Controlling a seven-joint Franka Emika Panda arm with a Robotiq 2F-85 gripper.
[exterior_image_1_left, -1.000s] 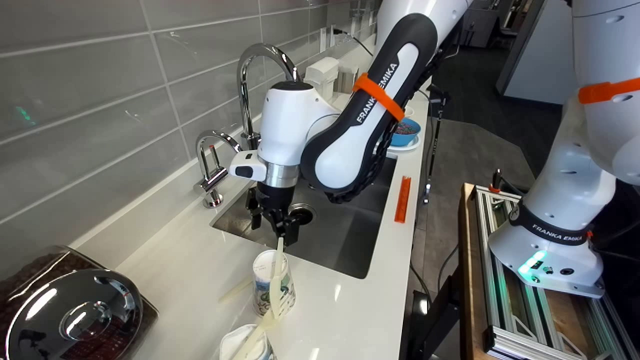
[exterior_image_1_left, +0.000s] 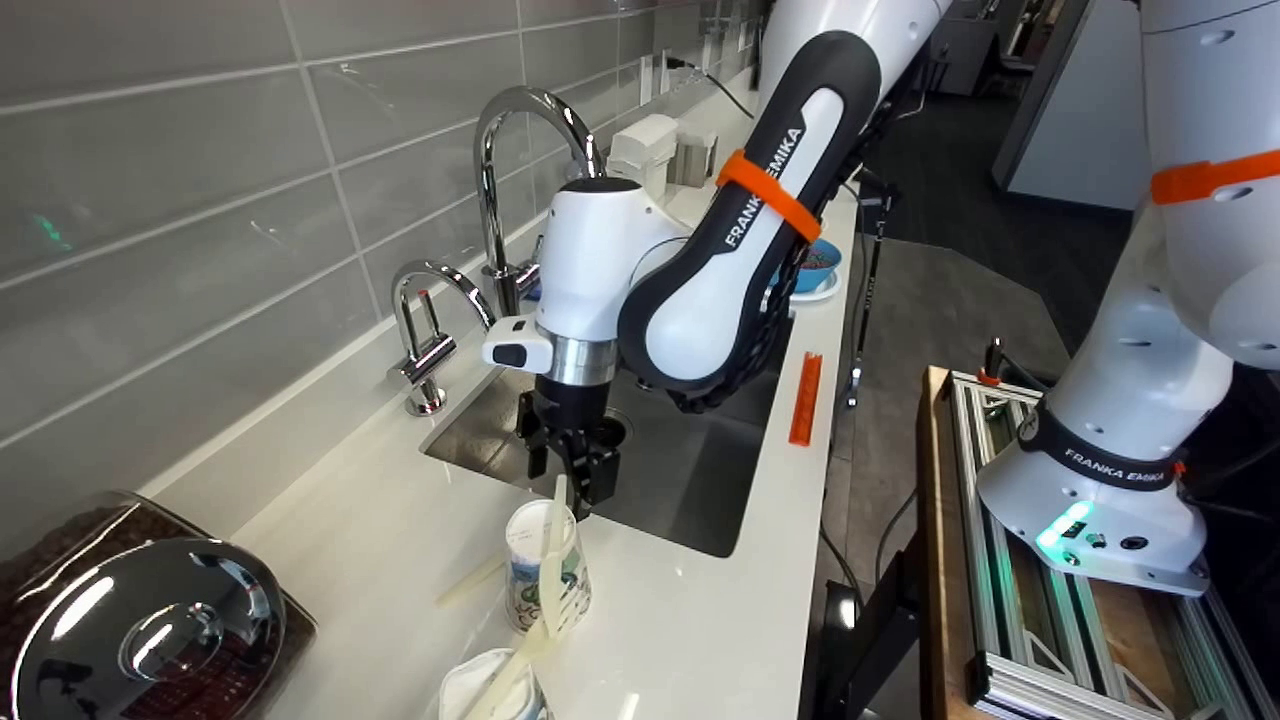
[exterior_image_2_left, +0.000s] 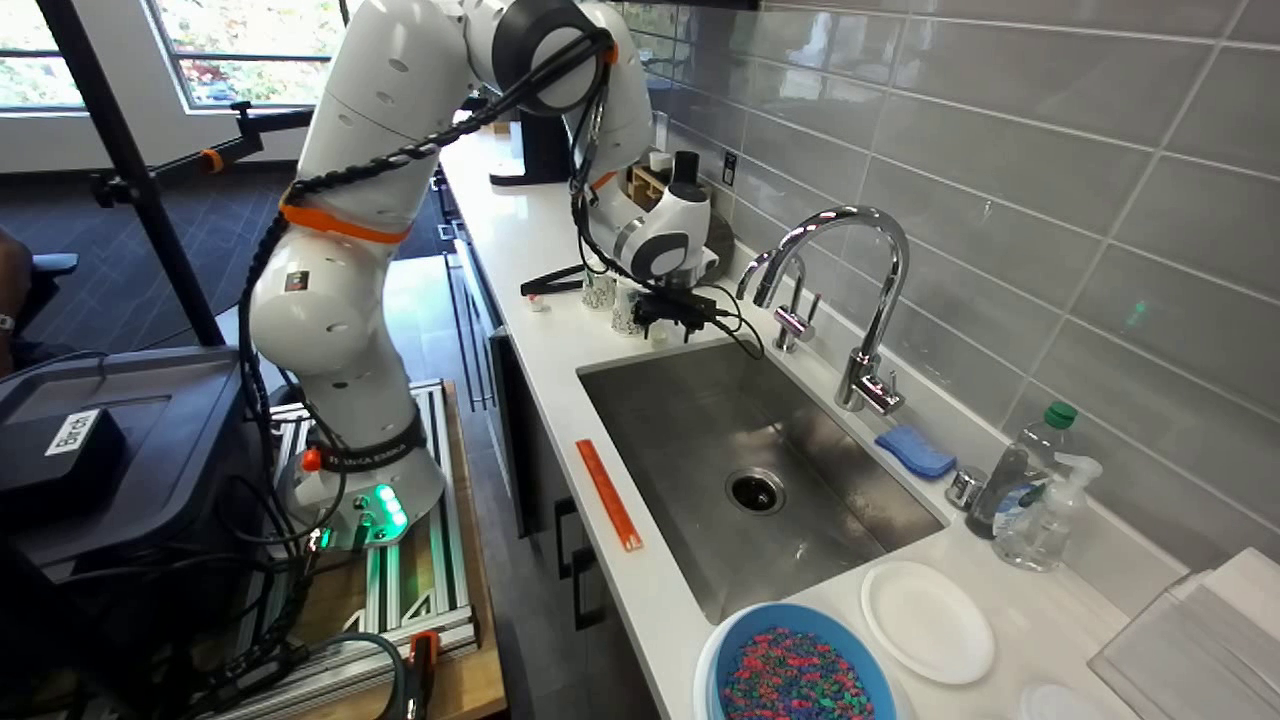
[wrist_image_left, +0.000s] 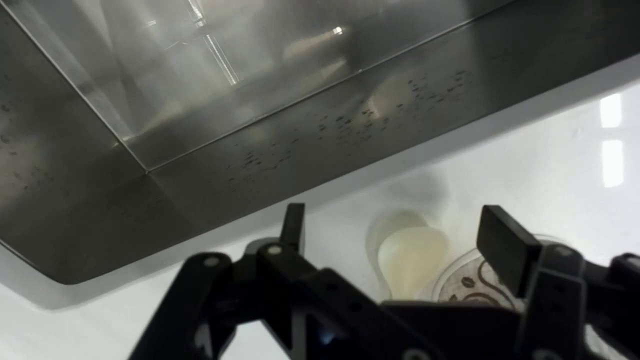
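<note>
My gripper (exterior_image_1_left: 570, 466) hangs pointing down at the sink's near edge, just behind a printed cup (exterior_image_1_left: 524, 574). In the wrist view my gripper is open, with a wide gap between its fingers. Below that gap appears the rounded end of a cream utensil (wrist_image_left: 414, 255); I see no grip on it. The patterned cup (wrist_image_left: 474, 282) shows partly, beside and under the right-hand finger. In exterior view 1 the long cream utensil (exterior_image_1_left: 551, 576) leans across the cup toward a second cup (exterior_image_1_left: 489, 684). Another cream piece (exterior_image_1_left: 470, 580) lies on the counter.
The steel sink (exterior_image_2_left: 690, 462) lies beside the gripper, with two chrome faucets (exterior_image_2_left: 882, 288) along its wall side. An orange strip (exterior_image_1_left: 806, 400) rests on the counter edge. A dark glossy lid (exterior_image_1_left: 150, 630) stands front left. A blue bowl (exterior_image_2_left: 744, 630) sits past the sink.
In exterior view 1 my arm and gripper have shifted a little right and downward, alongside the cup's rim. The cups and cream utensils look unmoved.
</note>
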